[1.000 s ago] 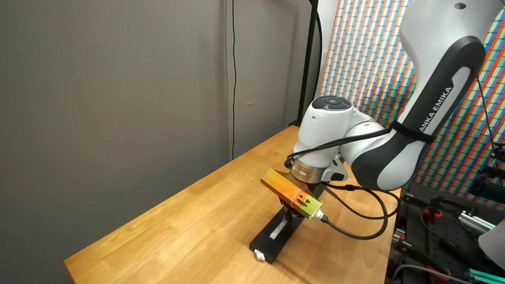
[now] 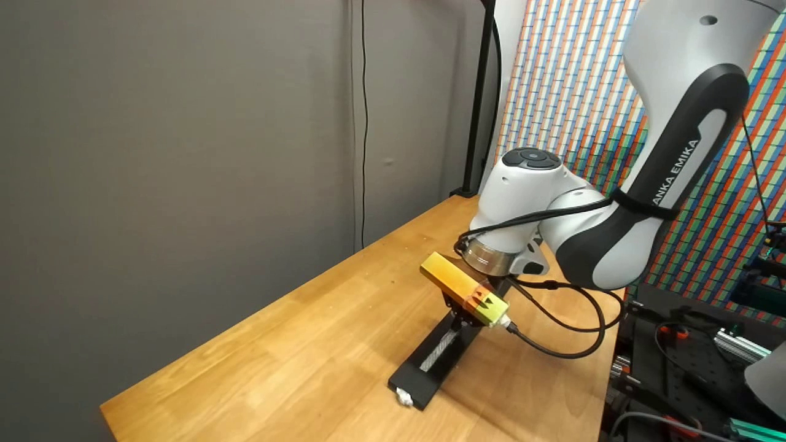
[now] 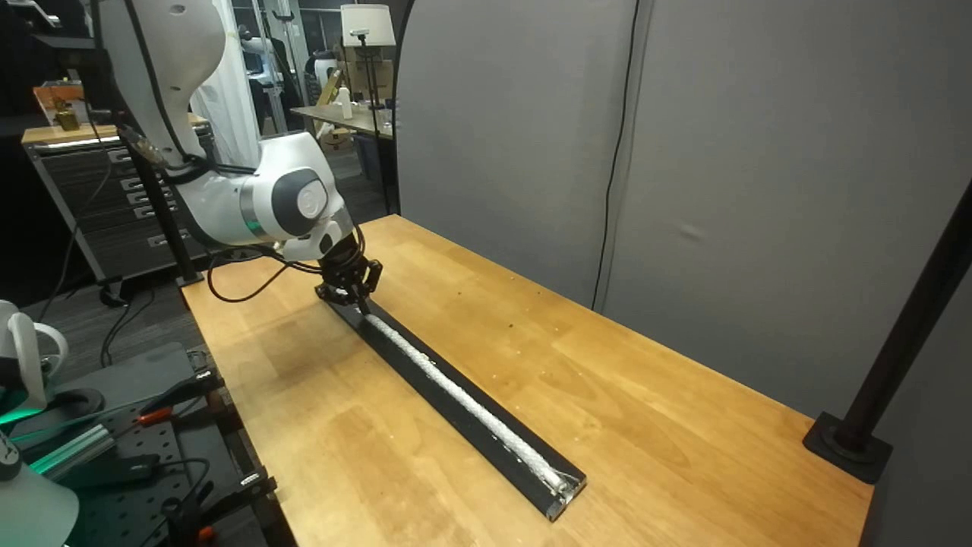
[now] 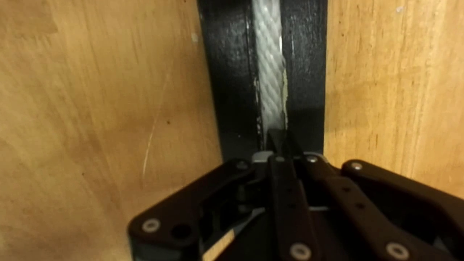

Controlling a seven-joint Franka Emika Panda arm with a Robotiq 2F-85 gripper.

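A long black channel strip lies flat across the table, a white braided rope running along its central groove. My gripper points down over one end portion of the strip. In the wrist view the gripper is shut, its dark fingertips meeting at the rope in the groove; whether they touch or press it I cannot tell. No part of the rope shows between the fingers. Below the fingertips, the gripper body covers the rest of the rope. Exterior view 1 shows the strip's near end.
The wooden table is bare on both sides of the strip. A black pole base stands at one table corner. Loose cables hang from the wrist beside the strip. A grey wall panel borders one long edge.
In exterior view 1 the gripper and wrist have shifted up and to the right along the strip, away from its near end, uncovering more rope. The strip has stayed in place.
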